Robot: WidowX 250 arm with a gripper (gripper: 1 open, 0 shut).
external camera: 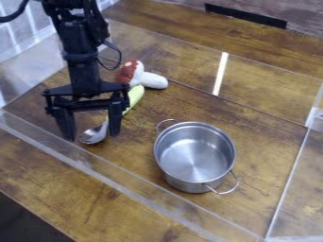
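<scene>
My black gripper [91, 123] hangs open at the left, its fingers pointing down just above the wooden table. Below and between them lies a silver spoon [93, 134] with a pale green handle [132, 98] reaching up and to the right, partly hidden by the gripper. A steel pot [195, 156] with two wire handles sits to the right, apart from the gripper and spoon.
A red and white object [145, 78], perhaps a toy, lies behind the spoon. Clear plastic walls border the wooden table [252, 76] at left, front and right. The area behind the pot is clear.
</scene>
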